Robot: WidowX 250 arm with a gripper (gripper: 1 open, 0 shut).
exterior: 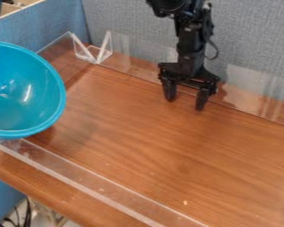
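Observation:
My black gripper [185, 94] hangs open over the wooden table [169, 160] at the back, its two fingers pointing down with nothing seen between them. A turquoise bowl [26, 97] fills the left side of the camera view, cut off by the frame, well apart from the gripper.
Clear plastic edging runs along the back and the front left of the table, with a white bracket [92, 51] at the back left corner. Grey padded walls stand behind. The middle and right of the tabletop are bare.

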